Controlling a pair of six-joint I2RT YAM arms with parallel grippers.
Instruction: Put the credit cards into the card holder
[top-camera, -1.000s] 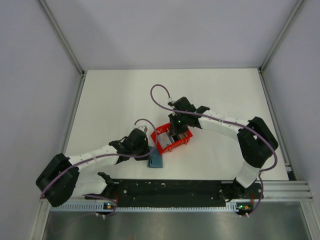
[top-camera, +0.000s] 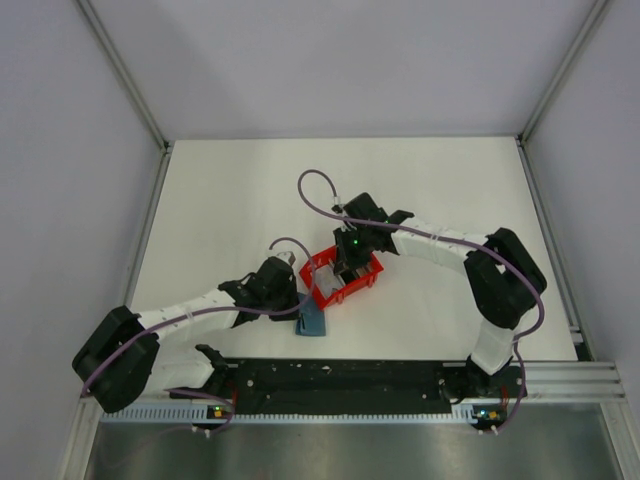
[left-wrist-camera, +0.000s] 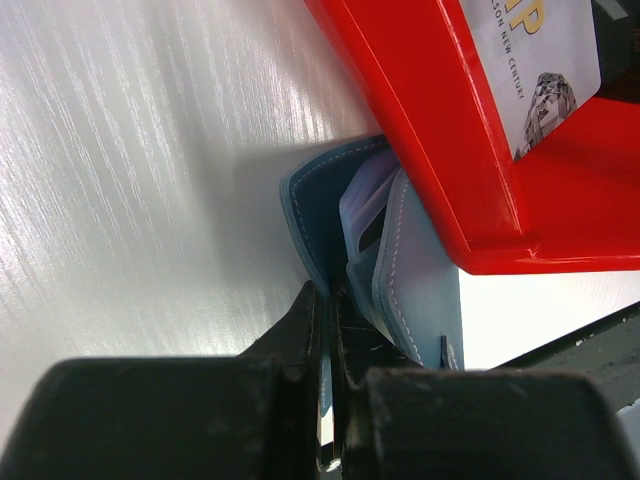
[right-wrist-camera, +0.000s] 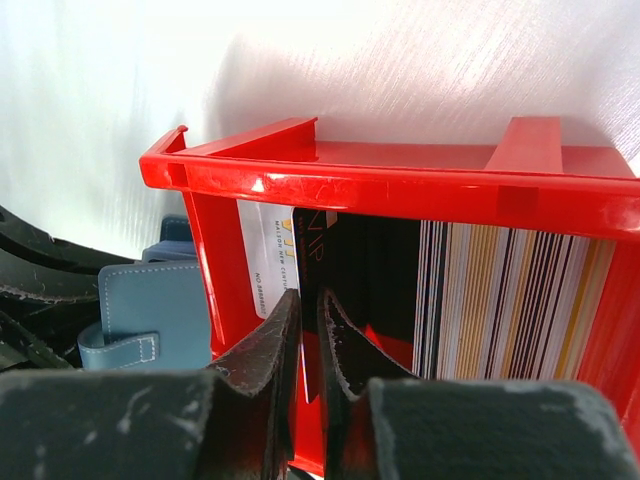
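Observation:
A blue-grey card holder stands partly opened beside the red tray, its near flap pinched in my left gripper; that gripper is shut on it. In the top view the holder lies at the tray's lower left. My right gripper reaches into the red tray and is shut on the edge of a black card with gold lettering. That card's lower end shows between the fingers. A white card leans against the tray's left wall, left of the black one.
The red tray also holds several striped cards standing on edge to the right of the black card. Its wall sits right against the holder. White table is clear behind and to the right.
My right gripper has shifted slightly left, and the red tray has slid slightly left too. The left arm and the card holder have stayed where they were.

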